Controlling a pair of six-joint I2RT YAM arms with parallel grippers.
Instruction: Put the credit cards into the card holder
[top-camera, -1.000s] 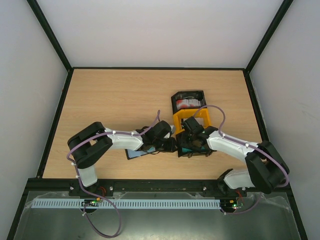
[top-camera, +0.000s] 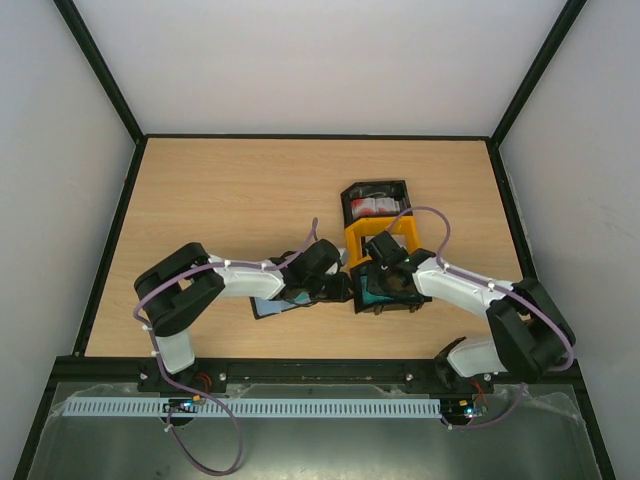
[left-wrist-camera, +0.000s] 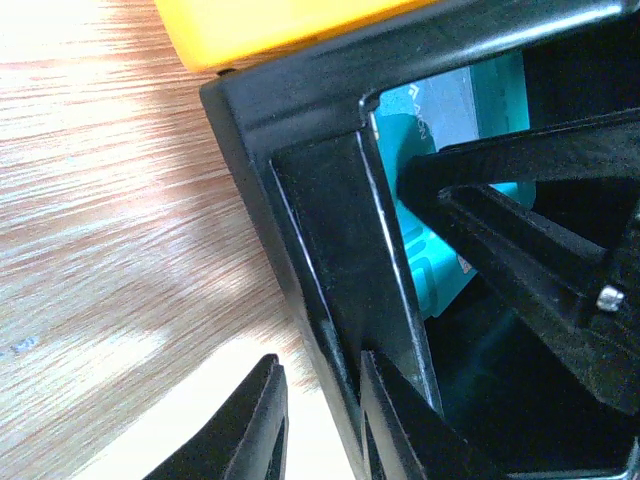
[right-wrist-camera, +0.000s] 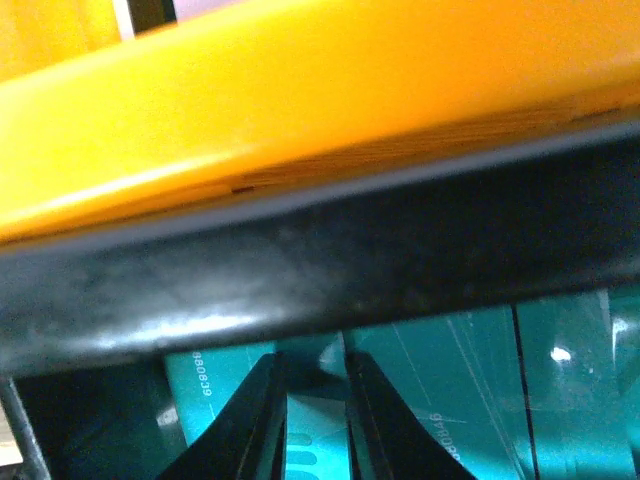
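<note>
Teal cards (right-wrist-camera: 420, 385) lie in a black bin (top-camera: 368, 306) at the front of a row of bins. Above these cards my right gripper reaches in with its fingertips a little apart. Whether a card edge stands between them is hard to make out. My left gripper is shut on the near-left wall of that bin (left-wrist-camera: 345, 240), one finger on either side. On the table under the left arm lies a flat blue-grey, dark-edged item (top-camera: 272, 307), partly hidden; it may be the card holder.
A yellow bin (top-camera: 353, 240) adjoins the black one, and another black bin (top-camera: 347, 203) with red and white packs stands behind it. Bare wooden table (top-camera: 230, 190) spreads across the left and back. The two grippers are close together.
My right arm has shifted slightly, and its gripper sits a little lower over the front bin. The left arm looks still, and the bins have hardly moved.
</note>
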